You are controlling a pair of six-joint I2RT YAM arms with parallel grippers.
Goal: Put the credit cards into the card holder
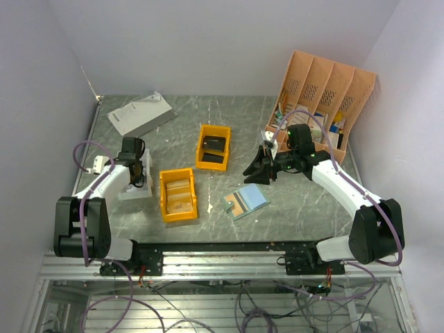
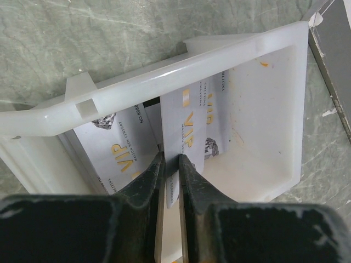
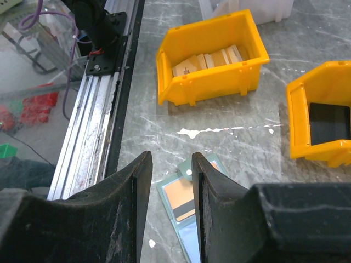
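Observation:
Several white cards with gold VIP lettering lie in a white bin (image 2: 269, 126) in the left wrist view. My left gripper is inside this bin, its narrowly spaced fingertips on either side of one VIP card (image 2: 185, 118). Whether they press on that card is unclear. Another VIP card (image 2: 119, 145) rests to its left. A flat teal-edged piece with tan and blue areas, seemingly the card holder (image 1: 245, 201), lies on the table. Above the table near it, my right gripper hangs part open, with nothing between its fingers.
A yellow bin (image 1: 164, 201) with tan pieces stands right of the white bin. Farther back is a second yellow bin (image 1: 213, 166) with black items. An orange rack (image 1: 326, 83) fills the back right; a grey-white box (image 1: 142, 114) lies back left. Table around the holder is mostly clear.

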